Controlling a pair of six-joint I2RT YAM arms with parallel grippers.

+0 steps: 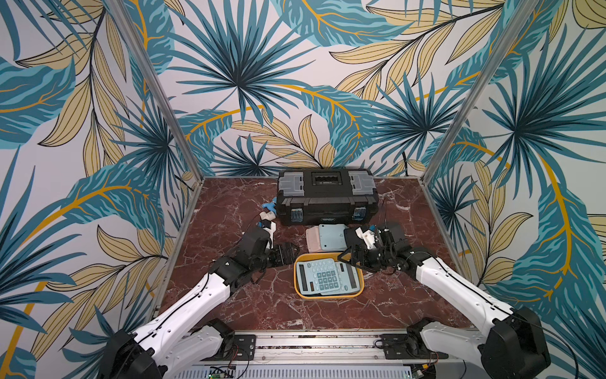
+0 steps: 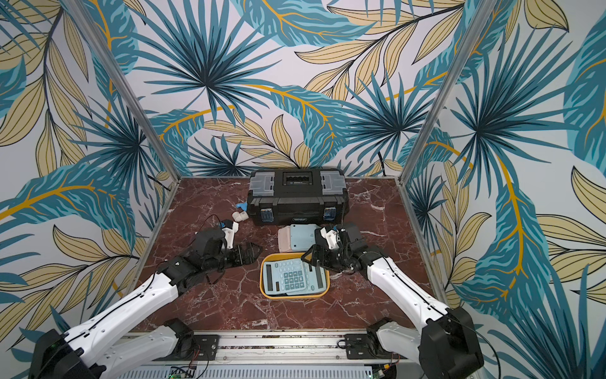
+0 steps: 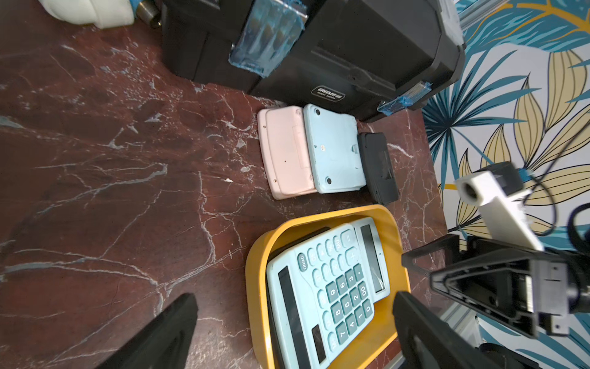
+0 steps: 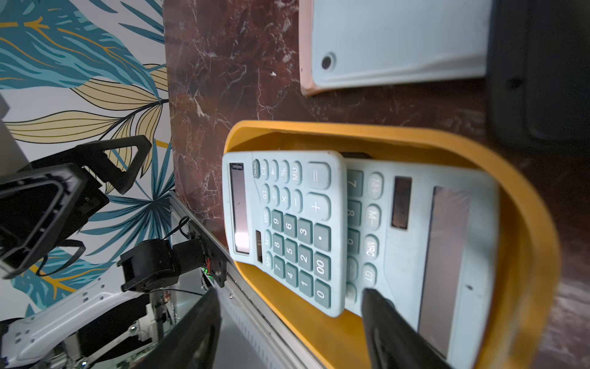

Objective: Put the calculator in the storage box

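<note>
Inside the yellow storage box [image 3: 258, 295] lie two light-blue calculators. The upper calculator [image 4: 285, 227], keys facing up, overlaps the lower calculator [image 4: 424, 246], which rests flat under it. In the right wrist view, my right gripper stands over the box with its fingers apart and nothing between them. My left gripper is open and empty; in the top left view it hangs left of the box, clear of both calculators. What lies beneath the calculators is mostly hidden.
Behind the box lie a pink case [image 3: 285, 150], a light-blue device [image 3: 335, 150] and a dark object [image 3: 377, 167], side by side. A black toolbox [image 1: 327, 195] stands at the back, with a blue-and-white item [image 1: 269, 211] on its left. The table's left part is bare.
</note>
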